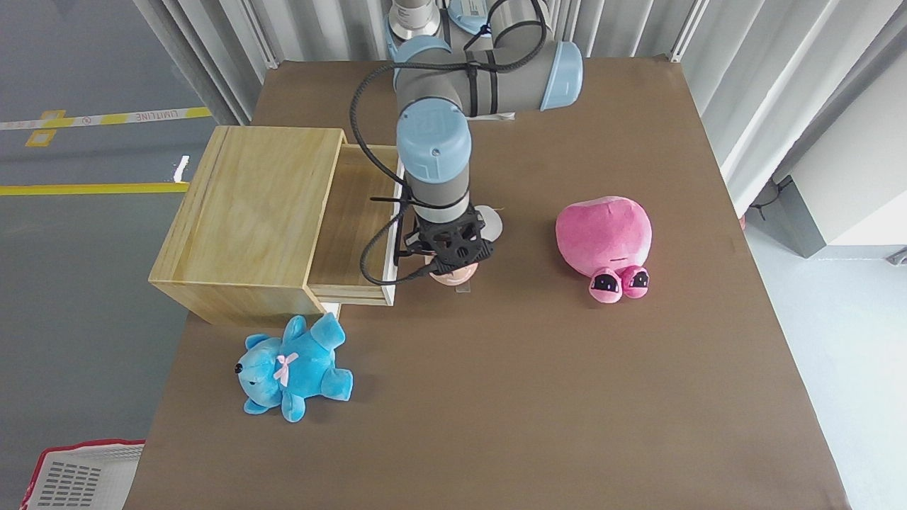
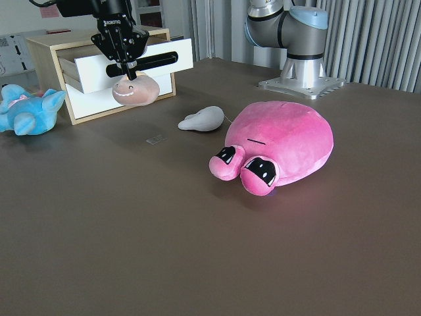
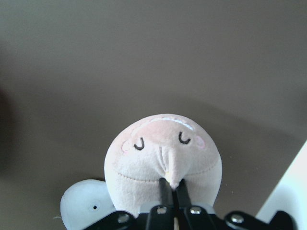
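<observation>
My gripper is shut on a pale pink round plush (image 3: pixel 163 153) (image 2: pixel 137 91), pinching its fabric, just in front of the open white-fronted drawer (image 2: pixel 171 52) of the wooden cabinet (image 1: pixel 246 204). In the front view the arm hides most of the plush and part of the drawer. A grey-white plush (image 2: pixel 201 119) (image 3: pixel 84 203) lies on the table beside it.
A blue teddy bear (image 1: pixel 302 370) lies near the cabinet's front left corner. A large pink plush (image 1: pixel 604 234) sits to the right. The brown table (image 1: pixel 510 408) is otherwise clear in front and right. A basket (image 1: pixel 81 476) stands off the table.
</observation>
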